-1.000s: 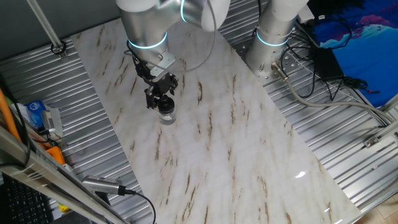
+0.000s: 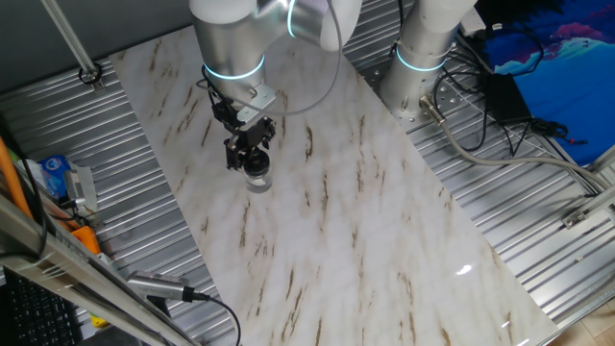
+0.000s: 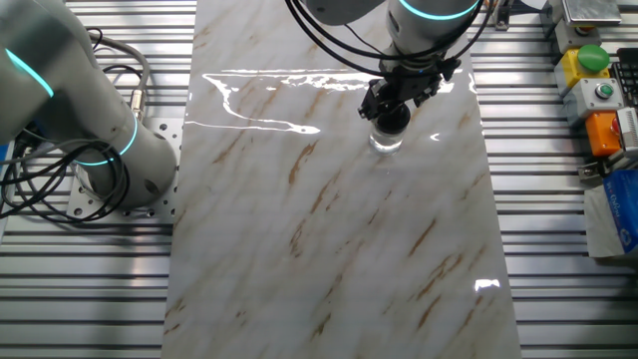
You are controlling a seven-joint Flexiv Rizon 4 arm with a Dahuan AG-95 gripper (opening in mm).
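Observation:
A small clear jar [image 2: 258,183] with a black lid [image 2: 257,160] stands upright on the marble-patterned board. In the second exterior view its clear base [image 3: 385,144] shows below the dark top. My black gripper [image 2: 250,152] is right at the lid, coming down from above and behind it. Its dark finger parts spread to either side near the lid. Black merges with black there, so whether the fingers touch the lid or stand apart from it cannot be made out.
Around the jar the marble board [image 2: 336,250] is bare. My arm's base [image 3: 130,165] with coiled cables stands beside the board. Button boxes [image 3: 598,95] and a blue packet [image 3: 623,209] lie off the opposite edge. A cable loops from my arm near the gripper.
The arm above the gripper has shifted slightly right and down in the first exterior view. The jar stays in the same spot.

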